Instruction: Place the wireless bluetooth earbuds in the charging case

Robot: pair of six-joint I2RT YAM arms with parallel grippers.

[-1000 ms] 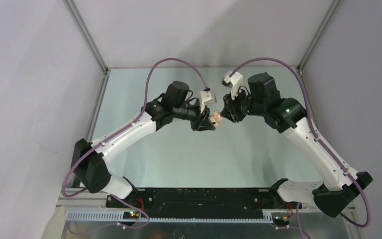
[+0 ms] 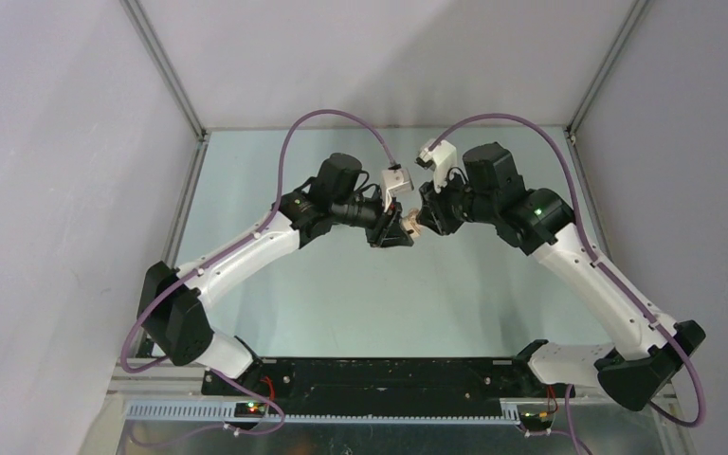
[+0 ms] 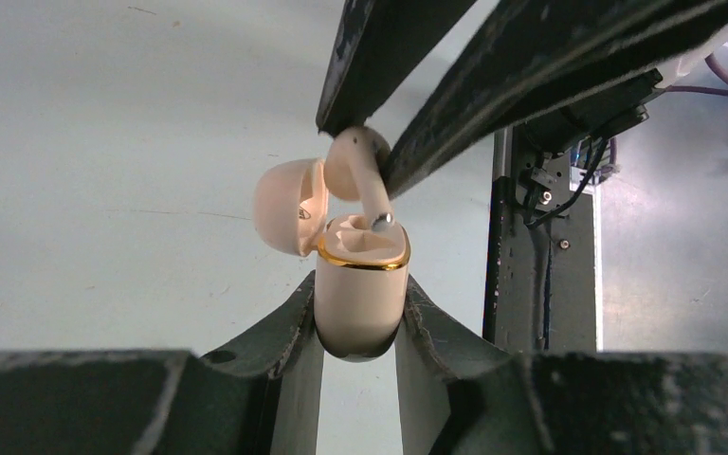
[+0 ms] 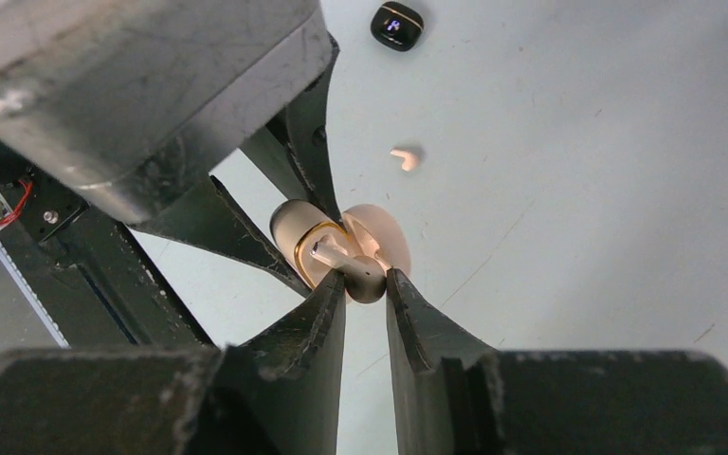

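Observation:
In the left wrist view my left gripper is shut on the pink charging case [image 3: 360, 294], whose gold-rimmed opening faces up and whose lid [image 3: 280, 209] hangs open at the left. A pink earbud [image 3: 372, 185] is pinched in my right gripper, its stem pointing down at the case opening. The stem tip overlaps the cavity in this view; whether it has entered a slot, I cannot tell. From the right wrist view, the earbud [image 4: 364, 281] lies in front of the case [image 4: 300, 232]. A second pink earbud [image 4: 405, 158] rests on the table.
A small black case with a lit display [image 4: 397, 26] stands on the table beyond the loose earbud. Both grippers meet closely above the pale table [image 2: 360, 303], whose front part is bare.
My right gripper has moved slightly left, closing the small gap to the case. The left arm has barely shifted.

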